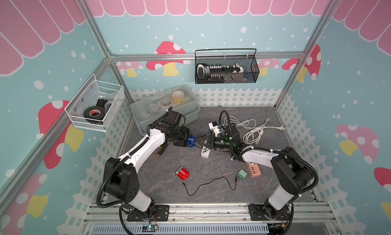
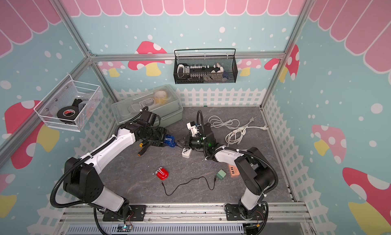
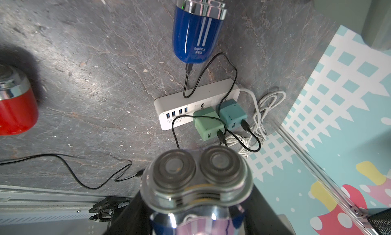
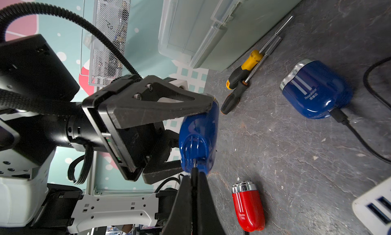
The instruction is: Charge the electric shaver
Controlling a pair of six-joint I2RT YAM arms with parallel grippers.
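My left gripper is shut on a blue shaver (image 4: 199,133), holding it tilted above the table with its port end facing my right gripper. That gripper is shut, with a thin dark cable plug (image 4: 194,165) showing between its fingertips, right at the shaver's port. How deep the plug sits cannot be told. A second blue shaver (image 3: 197,35) lies on the table with a cable in its end. Two green chargers (image 3: 207,123) sit in the white power strip (image 3: 195,88); a black cable from there passes behind the held shaver.
A red shaver (image 1: 183,173) lies at the front, near a loose black cable (image 1: 211,180) joined to a green charger (image 1: 242,174). Screwdrivers (image 4: 244,68) lie by the clear storage box (image 1: 163,106). An orange power strip (image 1: 253,169) is partly under the right arm.
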